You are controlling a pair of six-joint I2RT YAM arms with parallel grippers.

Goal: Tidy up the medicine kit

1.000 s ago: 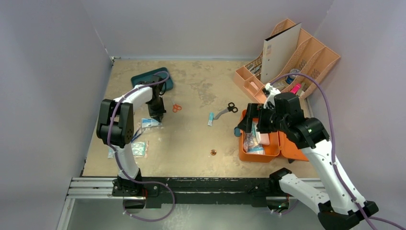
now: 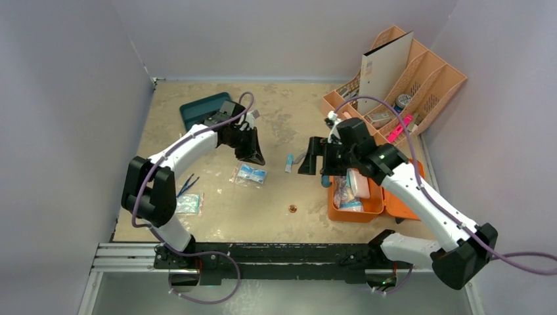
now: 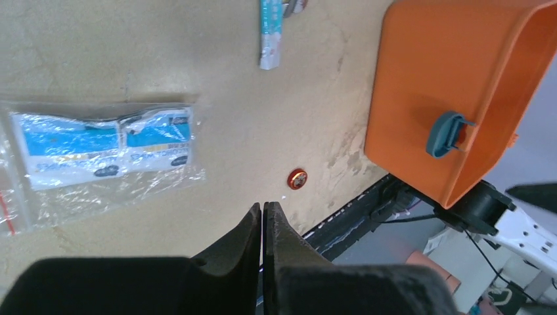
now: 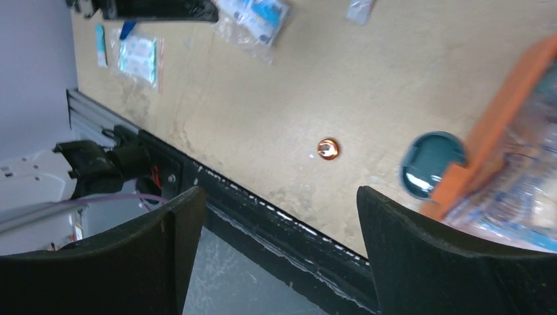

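A bagged blue-and-white packet (image 3: 105, 147) lies on the table's middle-left, with my left gripper shut above its far side, nothing visible between the fingertips. My right gripper is part open and empty, hanging left of and over the orange kit box (image 2: 351, 213), which holds pouches and a pale case (image 2: 358, 185). A small blue-white tube (image 2: 289, 163) and scissors, mostly hidden by the right arm, lie mid-table. A small round copper-red item (image 2: 292, 209) lies left of the box.
A teal tray (image 2: 194, 108) sits at back left. Another bagged packet (image 2: 189, 204) and blue tweezers (image 2: 185, 186) lie at front left. A peach organizer (image 2: 433, 88) stands at back right. The back middle and front middle are mostly clear.
The bagged packet has moved right to the middle-left; my left gripper moved right with it and now stands just beyond it. My right gripper has moved left from over the box.
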